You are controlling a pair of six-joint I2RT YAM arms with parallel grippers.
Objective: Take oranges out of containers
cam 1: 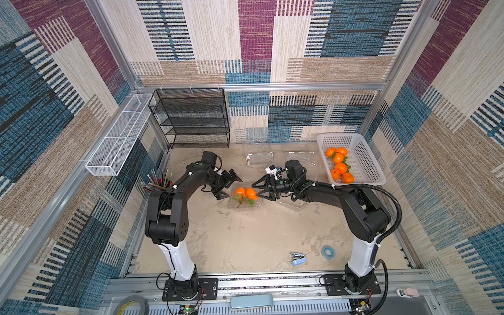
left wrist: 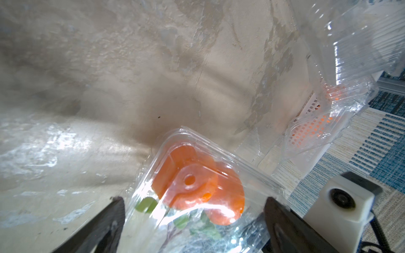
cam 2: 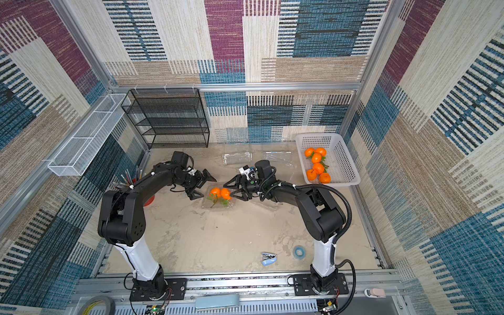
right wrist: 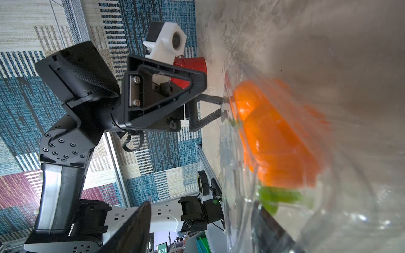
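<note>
Two oranges [cam 1: 251, 193] with green leaves lie in a clear plastic container [left wrist: 202, 156] between my grippers at table centre. In the top left view my left gripper [cam 1: 231, 183] stands open at the container's left, its fingers either side of it in the left wrist view. My right gripper [cam 1: 260, 189] is at the container's right, fingers apart; in the right wrist view the plastic is very close and blurred, and whether it is between the fingers is unclear. Several more oranges [cam 1: 340, 157] lie in a white perforated basket [cam 1: 362, 162] at back right.
Empty clear containers [cam 1: 259, 157] stand along the back. A black wire rack [cam 1: 189, 118] is at back left, a red pen cup [cam 2: 148, 199] at left. A stapler [cam 1: 298, 258] and blue tape roll [cam 1: 327, 252] lie at front right. The front middle is clear.
</note>
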